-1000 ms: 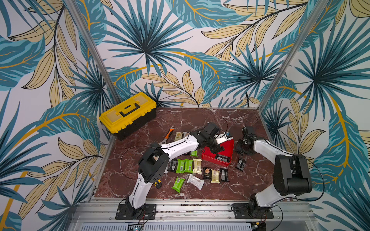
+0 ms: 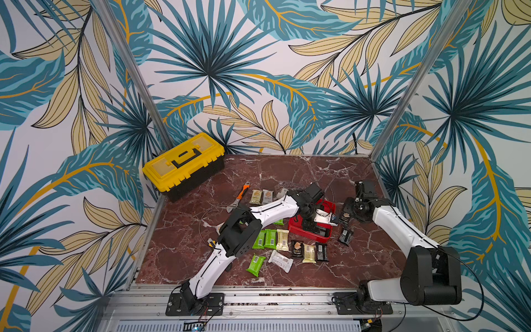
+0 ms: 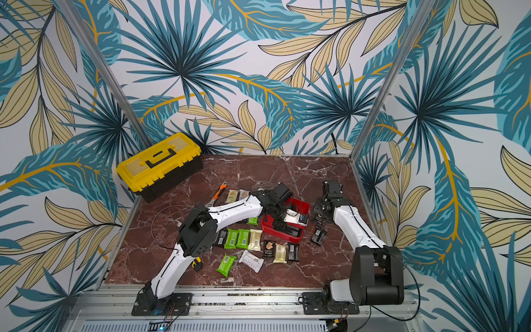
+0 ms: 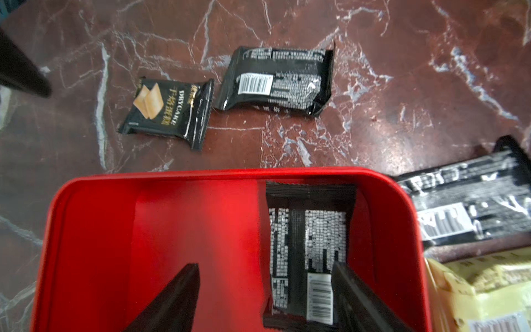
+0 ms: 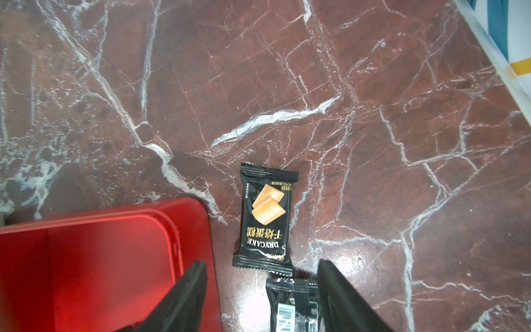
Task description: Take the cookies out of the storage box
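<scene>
In the left wrist view my left gripper stands open over the red storage box (image 4: pixel 226 174), its fingertips either side of the gap beside a black cookie pack (image 4: pixel 307 249) lying inside, barcode up. In the right wrist view my right gripper is open above the table at the right of the box, near a black dry-cake pack (image 5: pixel 264 215) and a second black pack (image 5: pixel 293 304). Nothing shows held in either.
Green, cream, white and black packs (image 2: pixel 270 239) lie in front and left of the box. A yellow toolbox (image 2: pixel 182 149) stands at the back left, with an orange-handled tool (image 2: pixel 242 192) near it. The table's back right (image 5: pixel 387 83) is mostly clear.
My left gripper has moved right and down over the red box. The right arm has shifted slightly rightward, its elbow moving right and lower in the top left view.
</scene>
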